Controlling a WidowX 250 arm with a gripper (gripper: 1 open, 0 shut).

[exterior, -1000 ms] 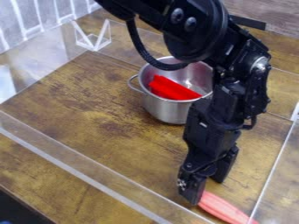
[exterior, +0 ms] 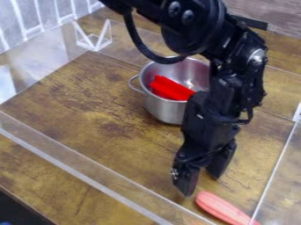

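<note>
The black robot gripper (exterior: 202,176) hangs low over the wooden table, its fingers apart and empty. Just in front of it, at the bottom right, lies a pinkish-red elongated object (exterior: 226,208), uncovered by the fingers. A steel pot (exterior: 165,108) stands behind the arm, partly hidden by it, with a red object (exterior: 168,87) inside.
The left half of the wooden table (exterior: 77,114) is clear. A white wire stand (exterior: 94,37) and white railing are at the back left. Clear transparent edges run along the left and right sides.
The gripper has moved slightly up and back, away from the pinkish-red object, showing more of it. The pot and the objects have not visibly moved.
</note>
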